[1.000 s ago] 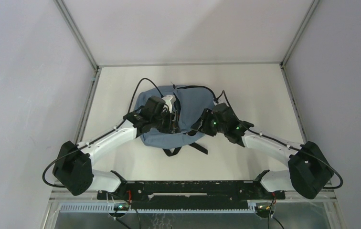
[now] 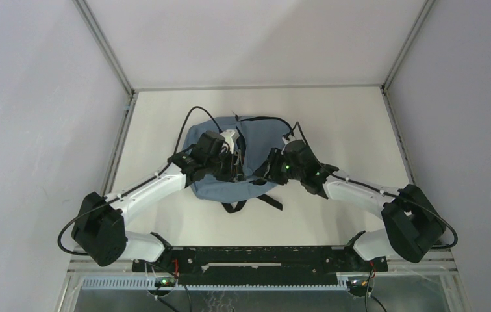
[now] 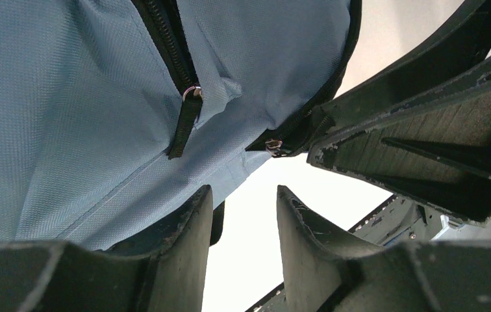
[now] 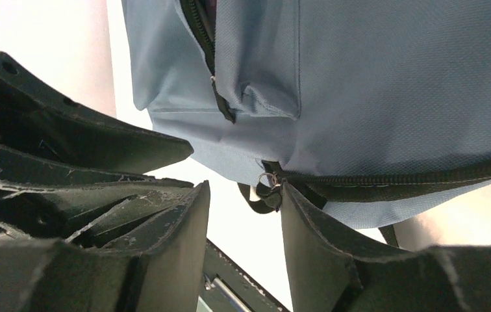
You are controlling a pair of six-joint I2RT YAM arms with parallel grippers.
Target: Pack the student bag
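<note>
A blue-grey fabric bag (image 2: 262,136) with black zippers lies in the table's middle, both grippers over it. In the left wrist view a zipper puller (image 3: 184,127) hangs on the fabric above my left gripper, which is open with nothing between its fingers. In the right wrist view a zipper puller with a ring (image 4: 267,195) sits by the tip of the right finger of my right gripper; its fingers stand apart. Another puller (image 4: 225,107) lies higher on the bag.
The white table (image 2: 340,117) is clear around the bag. Black straps (image 2: 270,201) stick out at its front. The two grippers are close together.
The right arm has shifted slightly, its elbow moving back and left and its wrist a little left. The left arm and the bag look unchanged.
</note>
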